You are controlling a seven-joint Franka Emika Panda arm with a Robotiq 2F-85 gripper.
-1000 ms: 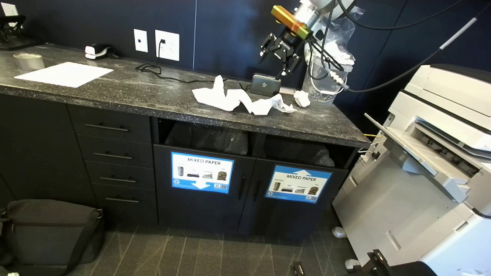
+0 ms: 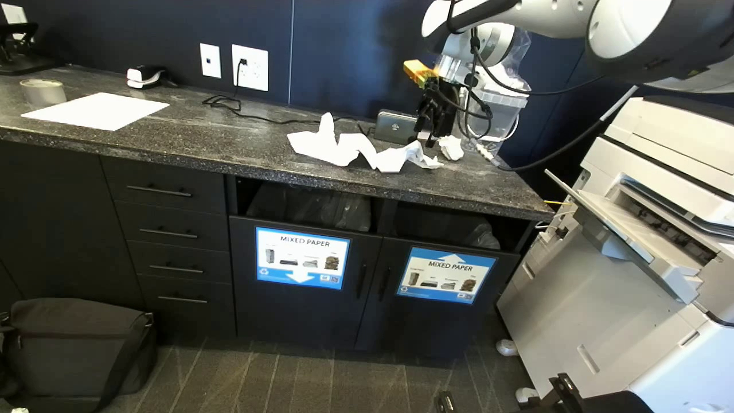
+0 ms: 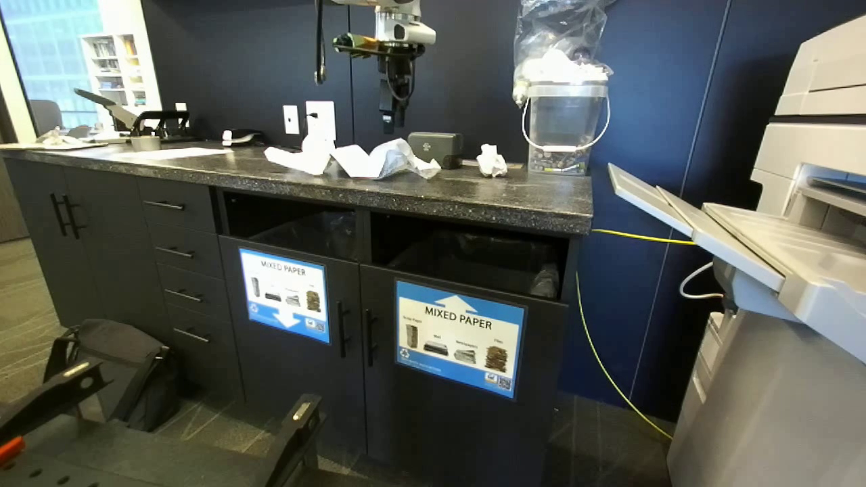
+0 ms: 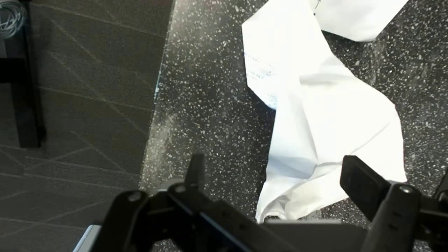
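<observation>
Long creased white paper lies along the counter's front half, a second creased piece joining or overlapping at its left. My gripper points down at the paper's right end; in the second exterior view the gripper hangs above the counter. The wrist view shows my gripper open, its fingers wide apart. Between and below them the narrow end of the paper rests on the counter, with nothing held. A crumpled paper ball sits to the right.
A small grey box stands behind the paper. Near the counter's right end is a clear bucket with white material on top. A flat white sheet and a tape roll lie left. Open bin slots are below the counter.
My gripper has swung from a slanted pose to pointing straight down, and sits lower, nearer the paper's right end. The arm has come further into view. The papers look unmoved.
</observation>
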